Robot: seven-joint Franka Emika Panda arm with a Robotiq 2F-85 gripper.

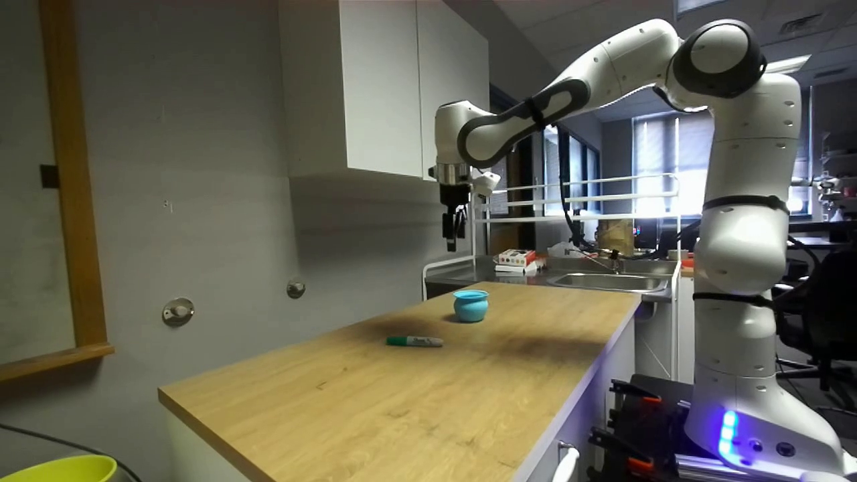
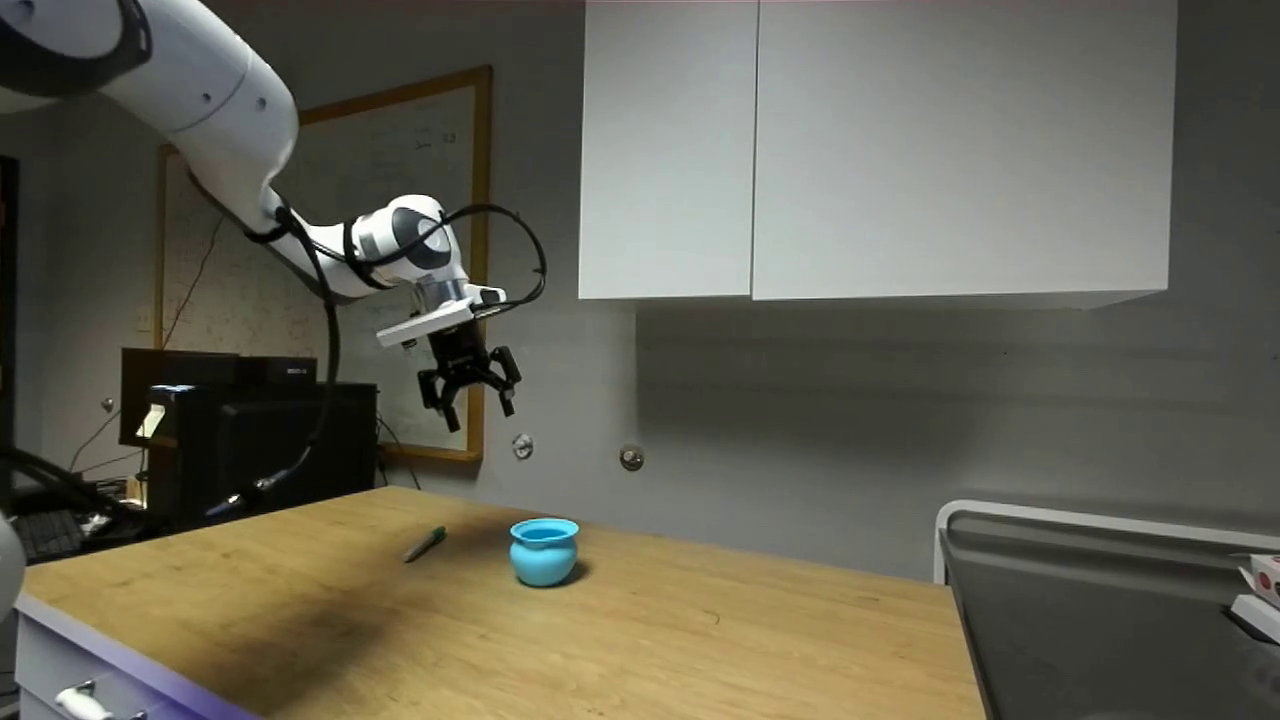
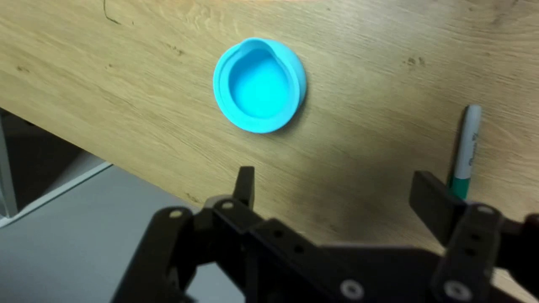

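Note:
On the wooden counter stands a small turquoise pot (image 2: 543, 554), upright; from above, the pot (image 3: 260, 86) looks empty. A marker with a green cap and grey barrel (image 1: 414, 341) lies flat a short way from it. In the wrist view the marker (image 3: 467, 146) is at the right, its green end partly hidden behind a finger. High above the counter, clear of both things, hangs my gripper (image 2: 480, 418). It points downward and is open, its fingers (image 3: 245, 184) wide apart with nothing held between them.
White wall cabinets (image 2: 876, 156) hang over the back of the counter (image 1: 361, 402). A sink (image 1: 610, 281) and a red-and-white box (image 1: 515, 258) lie beyond its far end. Most of the countertop is bare.

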